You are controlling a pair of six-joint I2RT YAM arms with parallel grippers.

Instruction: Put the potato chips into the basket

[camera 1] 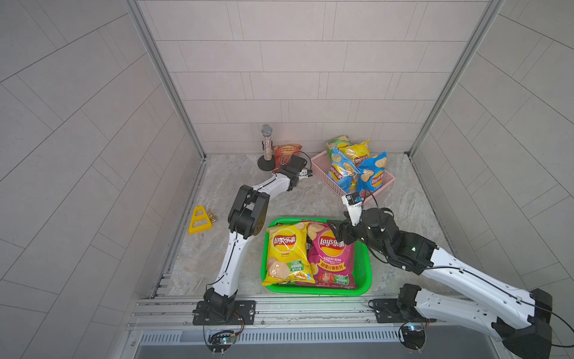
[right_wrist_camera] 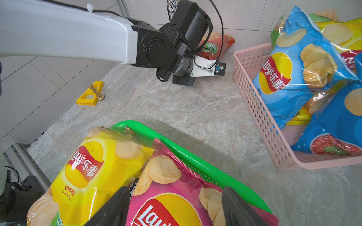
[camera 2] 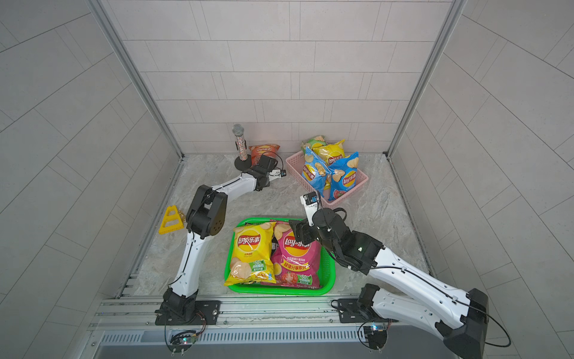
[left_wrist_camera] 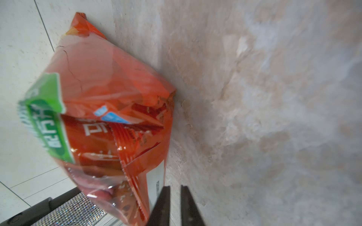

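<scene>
An orange-red chip bag (camera 1: 285, 150) stands at the back wall beside the microphone; in the left wrist view this bag (left_wrist_camera: 113, 101) fills the left side. My left gripper is low at its near side, partly open, with a narrow gap showing only tabletop; the bag's edge lies just left of the fingers. Over the green basket (camera 1: 363, 269) hangs my right gripper, fingers partly open, nothing between them. A yellow bag (camera 1: 288, 251) and a pink bag (camera 1: 331, 257) lie side by side in that basket.
The pink basket (camera 1: 385, 184) at the back right holds several bags, among them a blue bag (camera 1: 372, 173). A microphone (camera 1: 267, 143) on a stand is close left of the orange-red bag. A yellow triangular piece (camera 1: 199, 220) lies at left. The table's middle is clear.
</scene>
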